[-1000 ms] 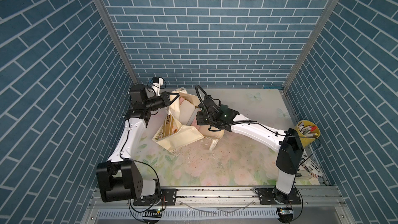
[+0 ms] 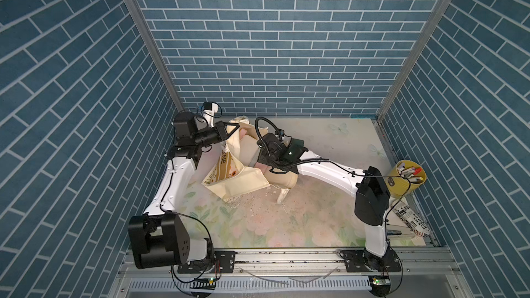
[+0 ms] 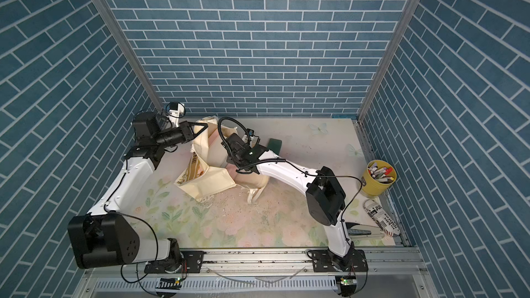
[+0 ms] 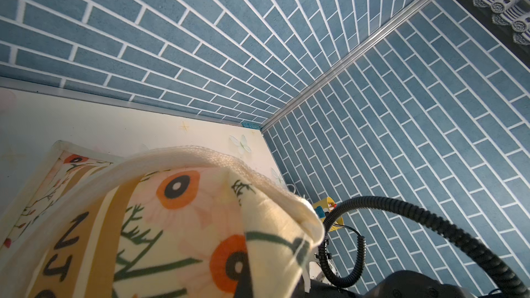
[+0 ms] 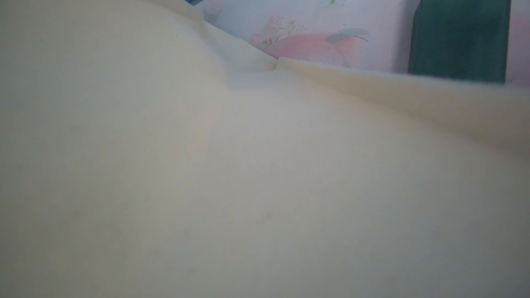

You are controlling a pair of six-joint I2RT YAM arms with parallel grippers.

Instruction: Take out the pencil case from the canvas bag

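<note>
The cream canvas bag [image 2: 237, 182] lies open on its side at centre-left, its floral print showing in the left wrist view. My left gripper [image 2: 232, 130] is shut at the bag's upper left rim, where cloth hangs from it. My right gripper [image 3: 234, 160] reaches down into the bag's opening; its fingers are hidden, and the right wrist view shows mostly close cream fabric [image 5: 259, 176]. Pale and pink contents show inside; I cannot tell which is the pencil case.
A dark green block [image 5: 458, 33] lies to the right of the bag. A yellow pen cup [image 3: 375, 186] and a printed pouch [image 3: 381, 218] stand and lie at the far right. The front middle of the table is clear.
My right arm has moved left, further into the bag's opening. My left arm stays in place at the rim.
</note>
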